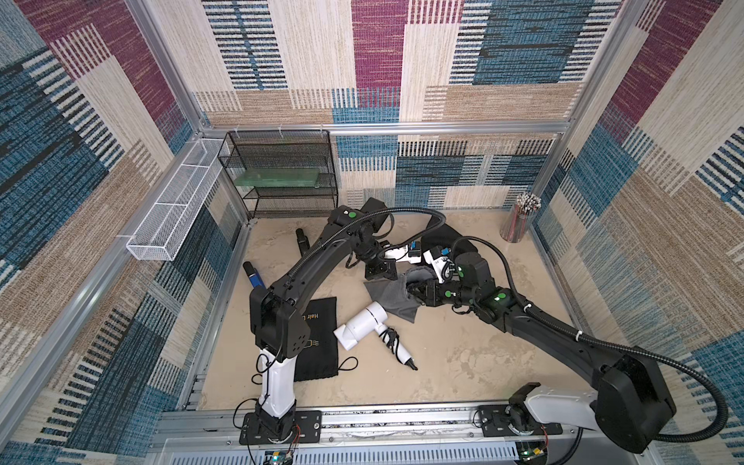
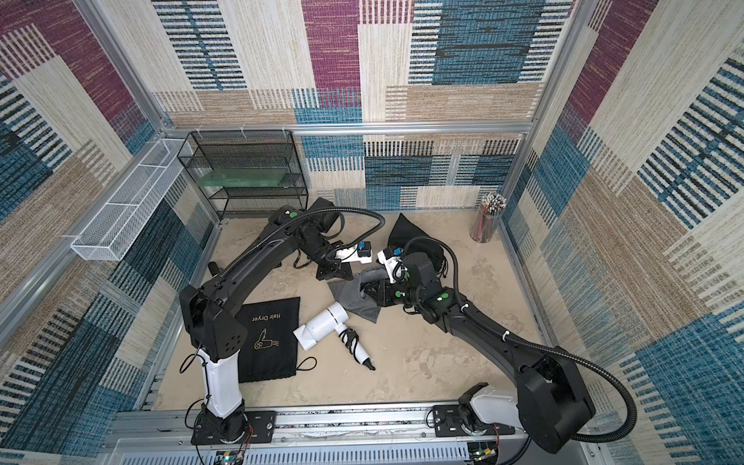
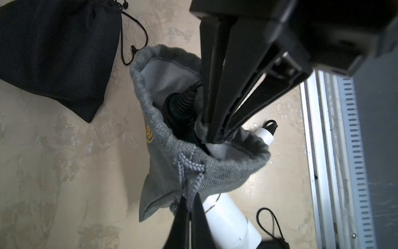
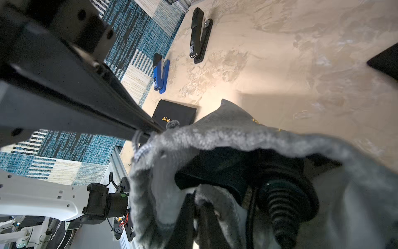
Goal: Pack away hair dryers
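Observation:
A grey drawstring bag [image 3: 165, 178] holds a black hair dryer [image 3: 179, 108], its cord end at the mouth. My left gripper is shut at the bag's drawstring, with the cord running to its fingertips. My right gripper is at the bag's rim, grey cloth between and around its fingertips; how far it is closed is unclear. A white hair dryer [image 1: 360, 325] with wrapped cord lies on the table in front of the bag. A flat black "Hair Dryer" bag [image 2: 267, 348] lies at the left front; another black bag [image 3: 58, 49] lies behind the grippers.
A black wire rack [image 1: 275, 193] stands at the back left, a cup of sticks [image 1: 515, 224] at the back right. Black [image 4: 194, 37] and blue [image 4: 159, 74] staplers lie at the left. The table's right front is clear.

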